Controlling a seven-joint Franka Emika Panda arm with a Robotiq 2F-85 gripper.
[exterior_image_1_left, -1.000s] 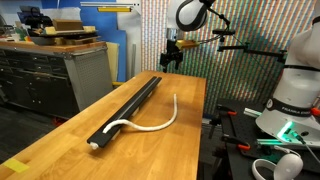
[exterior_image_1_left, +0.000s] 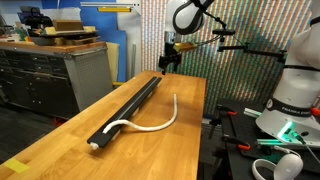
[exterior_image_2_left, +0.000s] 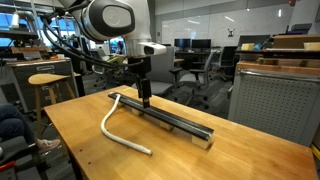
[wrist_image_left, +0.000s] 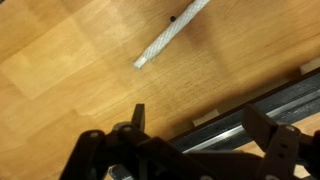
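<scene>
A white braided rope (exterior_image_1_left: 150, 128) curves across the wooden table, one end lying over the near end of a long black channel (exterior_image_1_left: 122, 110). Its other end rests loose on the tabletop, and in the wrist view part of the rope (wrist_image_left: 172, 36) shows above the fingers. In exterior view 2 the rope (exterior_image_2_left: 106, 128) bends beside the channel (exterior_image_2_left: 165, 118), which sits raised on pale blocks. My gripper is open, pointing down over the table near the channel, with nothing between its fingers. It is apart from the rope.
Broad bare table (exterior_image_1_left: 70, 150) lies on the near side of the channel. A grey cabinet (exterior_image_1_left: 75, 75) stands behind the table on the left. A stool (exterior_image_2_left: 50, 88) and office chairs are in the background.
</scene>
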